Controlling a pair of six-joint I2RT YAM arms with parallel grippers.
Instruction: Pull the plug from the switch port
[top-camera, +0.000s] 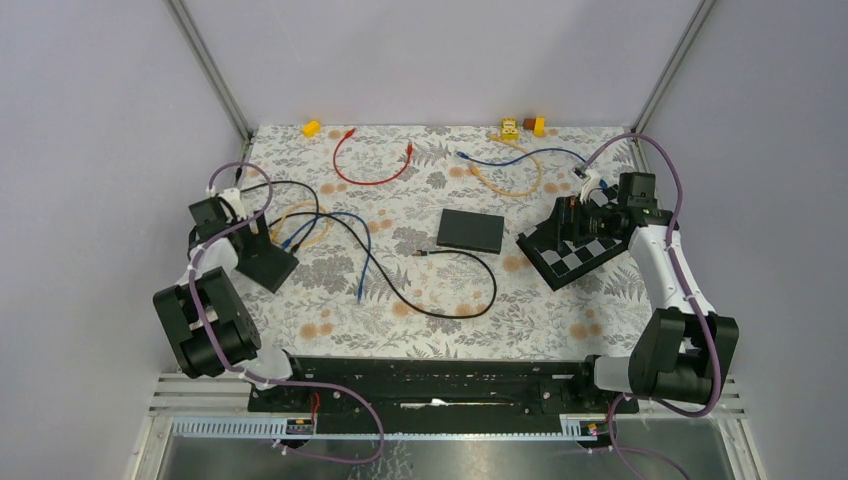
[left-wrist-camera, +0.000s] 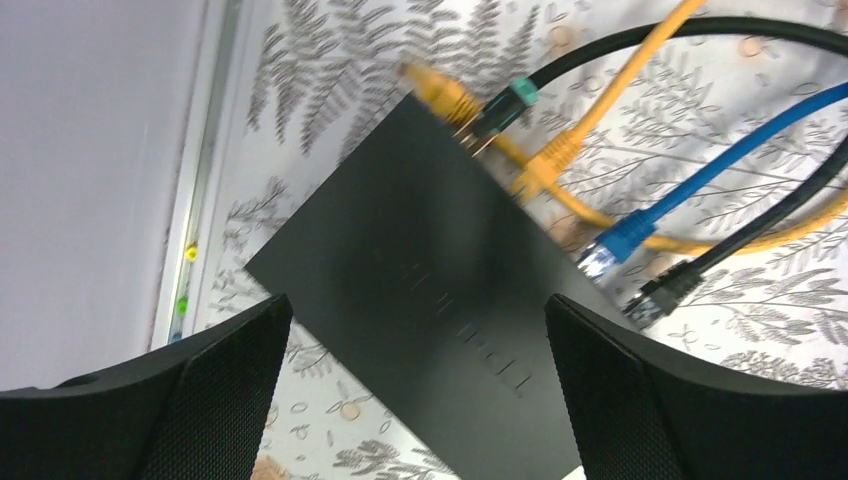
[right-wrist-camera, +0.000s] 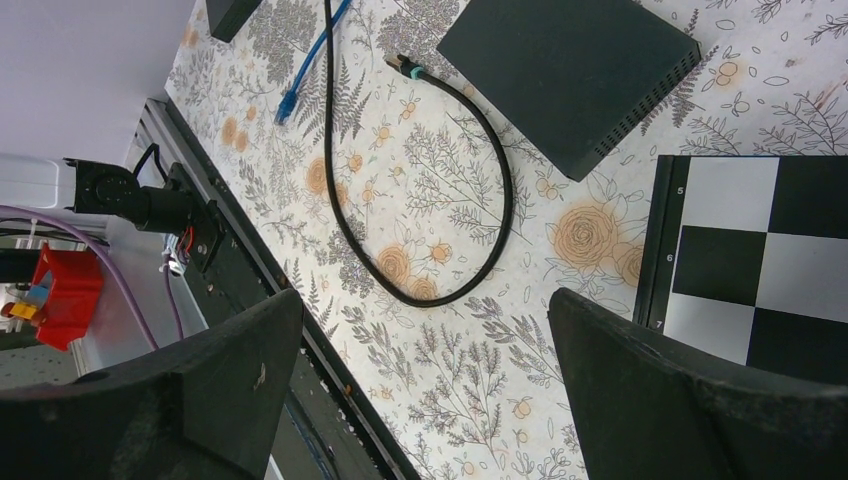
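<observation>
A dark switch box (left-wrist-camera: 400, 280) lies at the table's left edge, with yellow plugs (left-wrist-camera: 545, 165), a black plug with a green band (left-wrist-camera: 500, 110), a blue plug (left-wrist-camera: 620, 240) and another black plug (left-wrist-camera: 665, 290) along its cable side; whether each is seated cannot be told. My left gripper hangs open above the box, nothing between its fingers. My right gripper stands open at the right of the table, above a checkered board (right-wrist-camera: 740, 250).
A second dark box (top-camera: 470, 230) lies in the middle, beside a loose black cable (top-camera: 494, 290). A red cable (top-camera: 370, 182), yellow and blue cables, and small yellow blocks (top-camera: 508, 128) lie at the back.
</observation>
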